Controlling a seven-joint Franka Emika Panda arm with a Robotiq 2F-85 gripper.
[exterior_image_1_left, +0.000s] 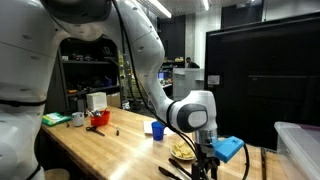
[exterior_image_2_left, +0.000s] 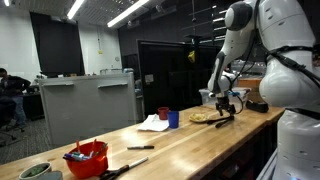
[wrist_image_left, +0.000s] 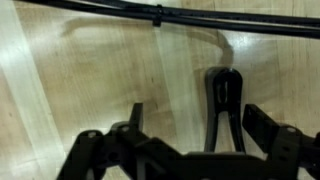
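My gripper points down at the wooden table with its fingers spread wide. Between them, close against the right fingertip in the wrist view, lies a black handle (wrist_image_left: 213, 100) with a long slot; its lower end is hidden behind the gripper body. Whether the handle touches that finger, I cannot tell. In exterior view 1 the gripper (exterior_image_1_left: 205, 168) is low at the front right of the table, partly cut off by the lower edge. Dark long-handled utensils (exterior_image_1_left: 170, 173) lie just left of it.
A black cable (wrist_image_left: 200, 17) crosses above the handle. A plate of yellow chips (exterior_image_1_left: 183, 151) and a blue cup (exterior_image_1_left: 158, 131) stand behind the gripper, with a blue object (exterior_image_1_left: 229, 148) to its right. The red basket (exterior_image_2_left: 86, 162) is far off. Table centre holds a blue cup, a red cup and white paper.
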